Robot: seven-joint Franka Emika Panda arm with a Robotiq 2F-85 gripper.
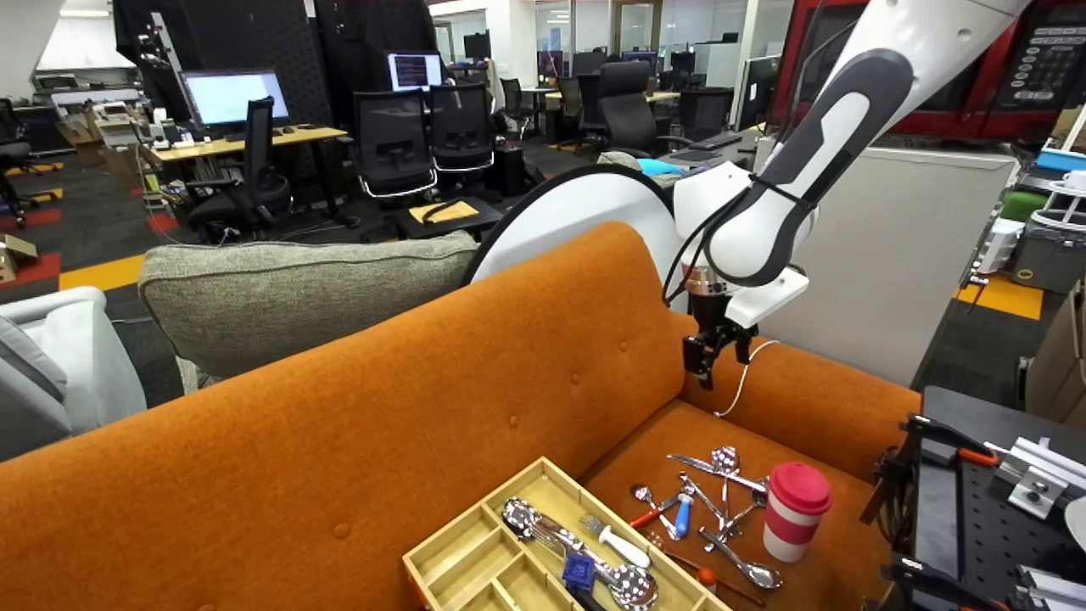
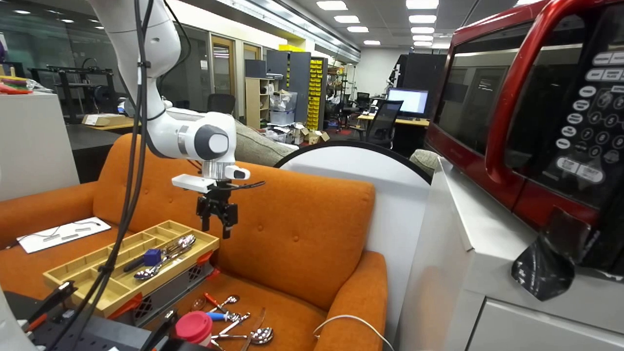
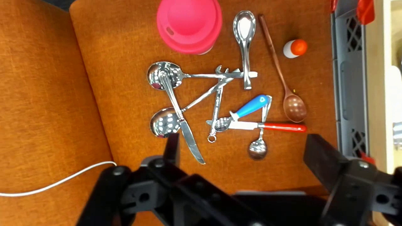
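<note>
My gripper hangs open above the orange sofa seat, with its fingers wide apart and nothing between them. Below it, in the wrist view, lie a red-handled knife (image 3: 284, 127), a blue-handled utensil (image 3: 253, 106), a small spoon (image 3: 258, 149), a wrench (image 3: 217, 109) and a table knife (image 3: 191, 141). Large metal spoons (image 3: 164, 122) cross one another at left, and another metal spoon (image 3: 244, 30) points away. A brown wooden spoon (image 3: 294, 107) lies at right. In exterior view 1, the wooden organizer tray (image 1: 448, 558) holds a white-handled fork (image 1: 623, 546), ladles and a blue cube (image 1: 579, 570).
A cup with a pink lid (image 3: 189, 23) stands by the cutlery, near a small orange-capped bottle (image 3: 295, 48). A grey crate (image 3: 352, 86) borders the seat. The sofa back rises behind my gripper, and a white cable (image 3: 56, 183) crosses the armrest.
</note>
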